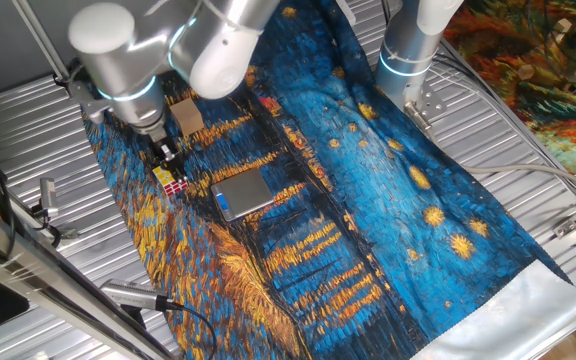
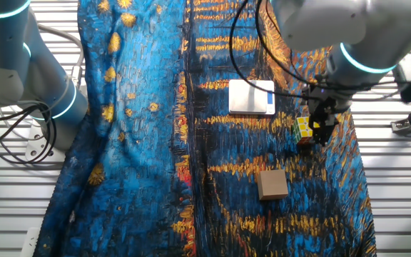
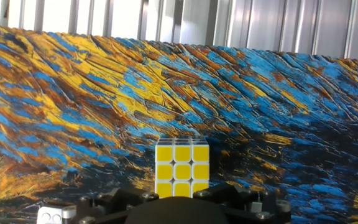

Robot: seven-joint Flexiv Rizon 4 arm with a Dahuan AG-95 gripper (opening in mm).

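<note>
A Rubik's cube (image 1: 170, 180) rests on the painted cloth. Its yellow face (image 3: 182, 168) looks toward the wrist camera, at the lower middle of that view. My gripper (image 1: 167, 158) is low over the cloth, right by the cube. In the wrist view, its black fingers (image 3: 122, 200) stand apart on either side of the cube's lower edge, so it appears open. The dark gripper body covers the cube's bottom there, and whether the fingers touch it cannot be told. From the opposite side, the cube (image 2: 304, 130) shows partly behind the gripper (image 2: 322, 120).
A small brown box (image 1: 186, 117) and a flat grey-white device (image 1: 242, 195) lie on the cloth near the cube. My arm's base column (image 1: 408, 62) stands at the far side. Black cables (image 2: 242, 53) hang across the other exterior view. The blue half of the cloth is clear except for a white cloth over its near end.
</note>
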